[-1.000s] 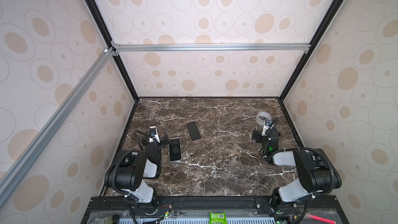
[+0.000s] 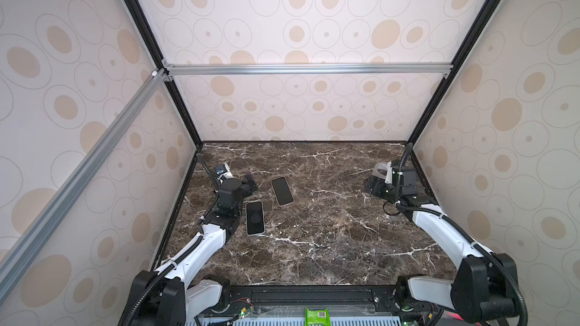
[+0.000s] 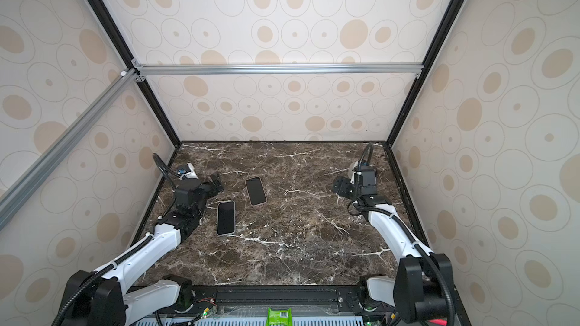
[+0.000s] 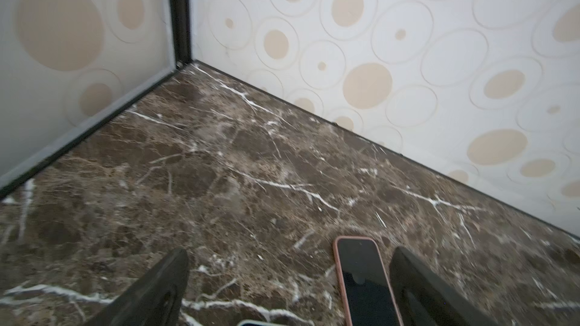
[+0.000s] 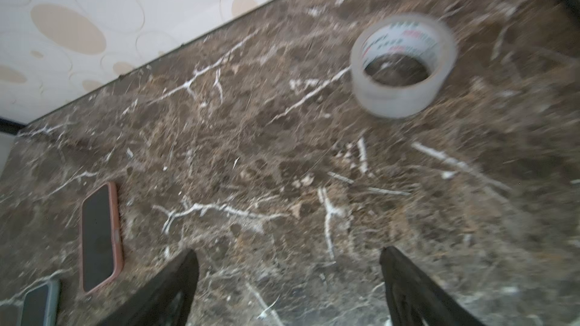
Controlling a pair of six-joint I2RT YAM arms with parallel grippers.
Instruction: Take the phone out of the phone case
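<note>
Two phones lie apart on the marble table: one with a pink rim (image 2: 282,190) (image 4: 365,280) near the middle, and one with a pale rim (image 2: 255,217) (image 3: 226,218) nearer the front left; which is in a case, I cannot tell. My left gripper (image 2: 244,184) hangs just left of them, open, its fingers either side at the bottom of the left wrist view with nothing held. My right gripper (image 3: 341,187) stands open over the right side of the table, also empty, well away from both phones.
A roll of clear tape (image 5: 401,99) lies at the back right, near my right gripper. The front right of the marble table (image 2: 326,229) is clear. Patterned walls close the sides and back.
Both arms have unfolded and reached forward and up from their bent poses, my grippers now a little further back. The phones have not moved.
</note>
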